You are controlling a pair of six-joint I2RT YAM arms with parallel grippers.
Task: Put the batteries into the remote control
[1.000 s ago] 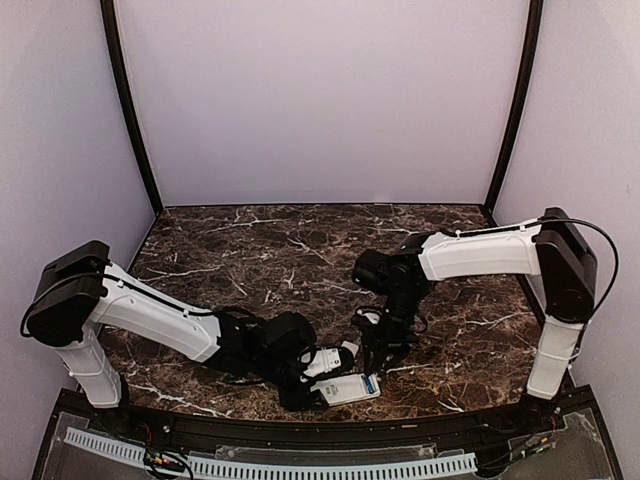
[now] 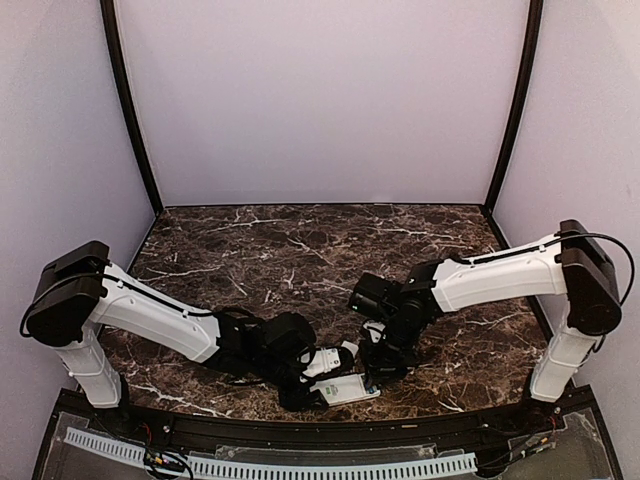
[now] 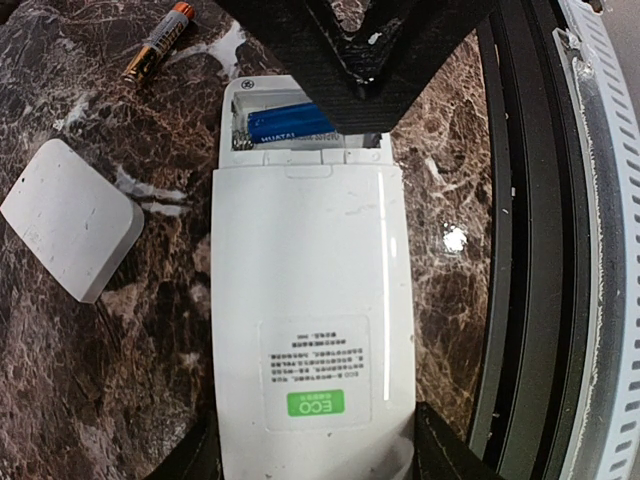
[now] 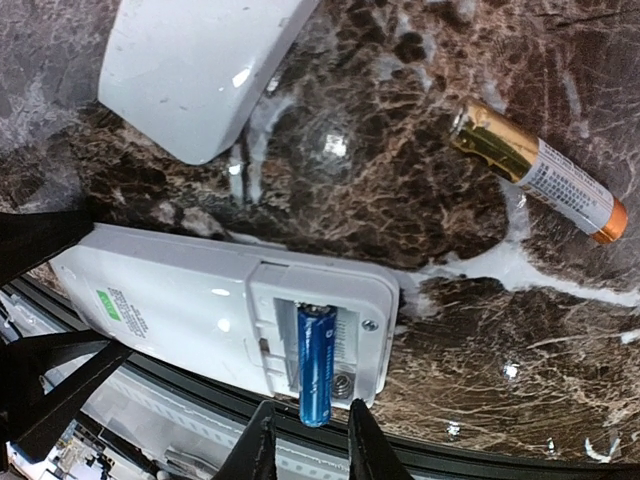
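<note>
The white remote control (image 3: 310, 240) lies back side up, and my left gripper is shut on its sides. At its far end the battery compartment (image 4: 375, 345) is uncovered. A blue battery (image 4: 316, 365) sits in it crosswise, its near end appearing to stick out over the compartment's side wall. My right gripper is part open, with its fingertips on either side of that battery end and a gap at each side. In the left wrist view the right gripper's fingers (image 3: 375, 75) hide part of the battery. An orange-and-gold battery (image 4: 540, 170) lies loose on the table.
A white cover-like piece (image 3: 75, 220) rests on the table beside the remote. The table's front edge with its dark rail (image 3: 535, 240) runs close along the remote's other side. Most of the marble tabletop (image 2: 270, 250) behind the arms is clear.
The right arm has shifted about over the remote's open end and its gripper now sits lower, closer to the compartment. The left arm and the remote have stayed still.
</note>
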